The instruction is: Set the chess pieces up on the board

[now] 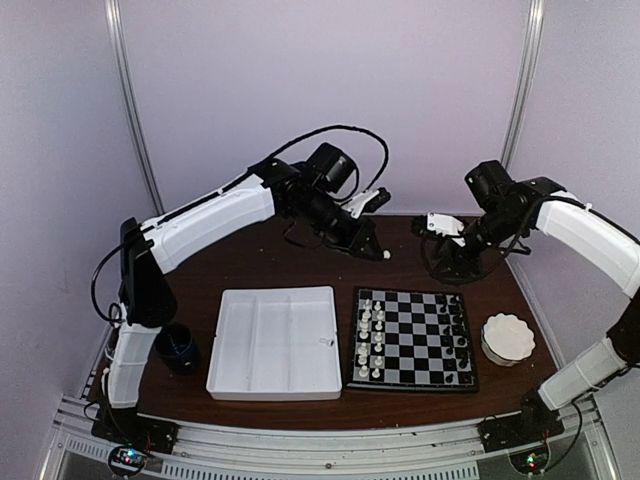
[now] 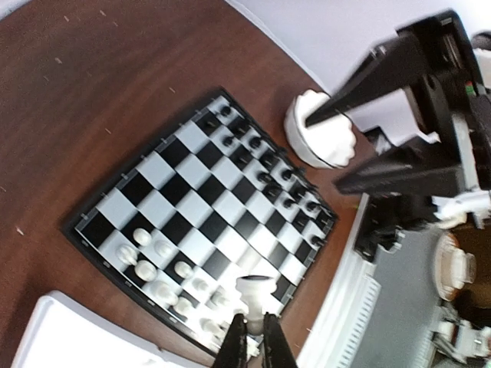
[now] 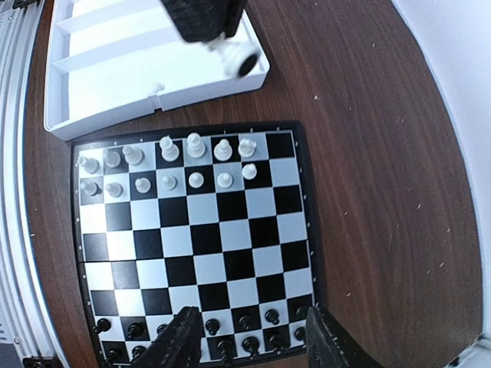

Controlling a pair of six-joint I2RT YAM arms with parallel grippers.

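The chess board [image 1: 412, 380] lies right of the tray. Two rows of white pieces [image 3: 196, 146] stand along its left side; the end squares of both rows at the far edge are bare. Black pieces [image 2: 265, 178] fill rows on the opposite side. High above the table behind the board, my left gripper [image 1: 374, 247] is shut on a white piece, which points out of the fingertips; its dark base faces the right wrist view. My right gripper stands open over the black rows, nothing visibly held between its fingers.
Left of the board sits a white divided tray [image 1: 275, 393] with a small white bit at its right side. A white round container [image 1: 508, 338] stands right of the board, and a dark cup [image 1: 177, 347] at the far left. Behind the board the table is clear.
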